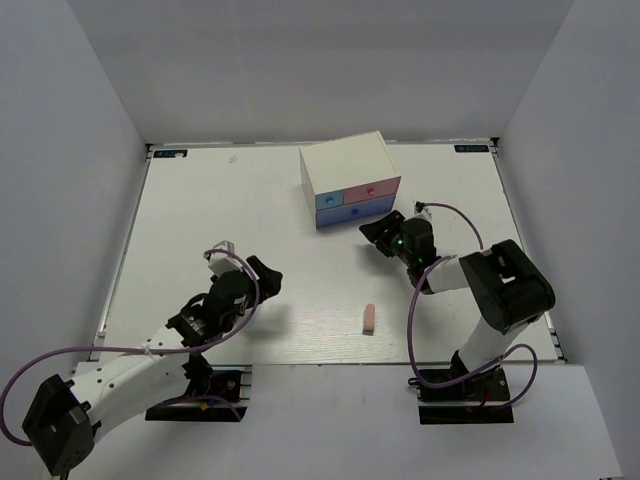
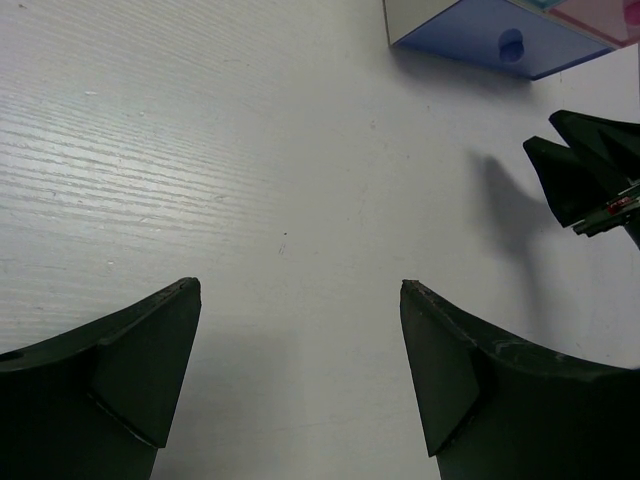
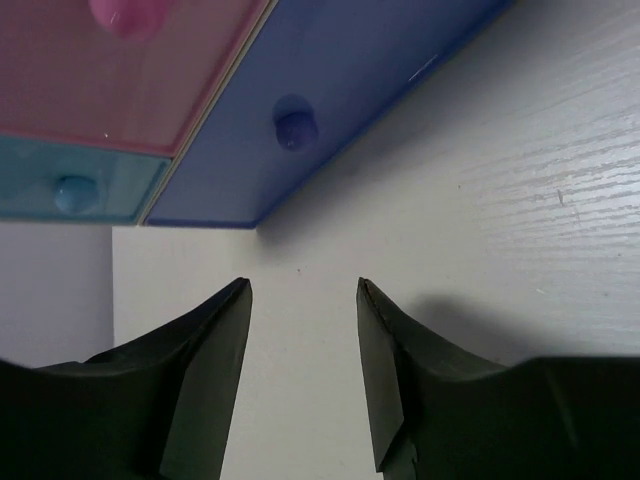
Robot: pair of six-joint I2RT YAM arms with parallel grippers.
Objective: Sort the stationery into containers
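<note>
A pinkish-brown block [image 1: 369,319], perhaps an eraser, lies on the table near its front edge in the top view. At the back stands a white cabinet [image 1: 347,161] with a light blue drawer [image 1: 329,200], a pink drawer [image 1: 371,190] and a wide blue drawer [image 1: 355,211], all closed. My right gripper is partly open before the cabinet, nothing between its fingers; the blue drawer's knob [image 3: 296,130] shows ahead of it. Over the left part of the table, my left gripper stands open and empty.
Bare white table [image 1: 210,190] spreads across the left and centre. The right gripper's dark fingers [image 2: 585,170] show at the right of the left wrist view. Grey walls [image 1: 60,180] enclose the table's sides and back.
</note>
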